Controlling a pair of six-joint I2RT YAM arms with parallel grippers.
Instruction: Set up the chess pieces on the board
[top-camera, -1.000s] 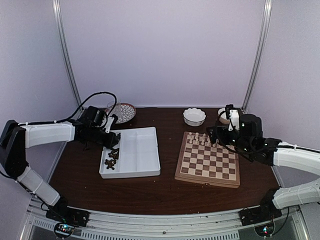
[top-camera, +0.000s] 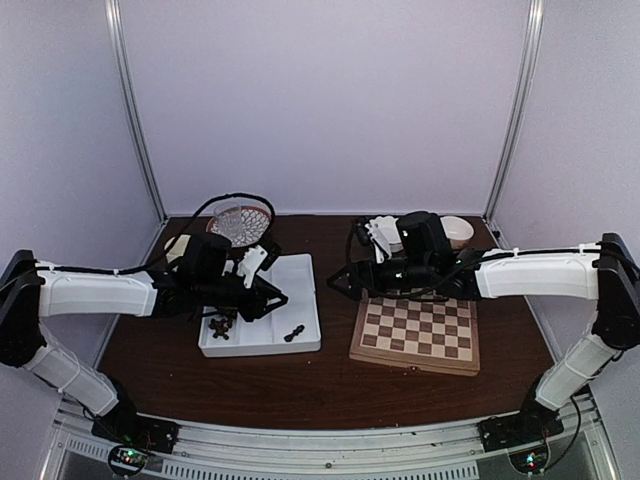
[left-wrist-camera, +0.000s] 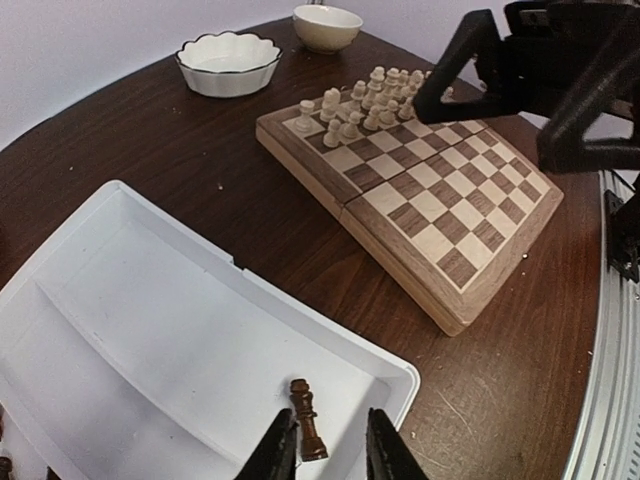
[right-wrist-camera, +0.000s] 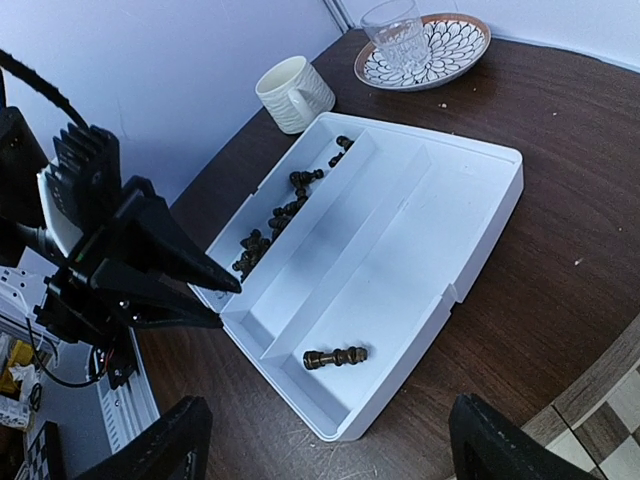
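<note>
A dark brown chess piece (top-camera: 294, 333) lies on its side in the right-hand compartment of the white tray (top-camera: 262, 350). My left gripper (top-camera: 275, 300) hovers over that tray, its fingers parted and empty; in the left wrist view the piece (left-wrist-camera: 308, 420) shows below the gap. Several more dark pieces (right-wrist-camera: 283, 215) lie heaped in the far-left compartment. Between tray and chessboard (top-camera: 415, 368) hangs my right gripper (top-camera: 345, 284), open and holding nothing. White pieces (left-wrist-camera: 375, 100) stand upright along the board's far side; the dark squares' near rows are bare.
A fluted white bowl (left-wrist-camera: 228, 65) and another white bowl (left-wrist-camera: 328, 27) stand behind the board. Beyond the tray are a white mug (right-wrist-camera: 295, 94) and a patterned plate (right-wrist-camera: 463, 50) bearing a glass (right-wrist-camera: 398, 35). Bare table lies between tray and board.
The left gripper moved rightward from the tray's left compartment. Its fingers then dropped a dark brown chess piece, which fell into the white tray. The dark piece that now lies loose in the tray's right-hand compartment was not there a second ago. My right gripper travelled left, off the board.
</note>
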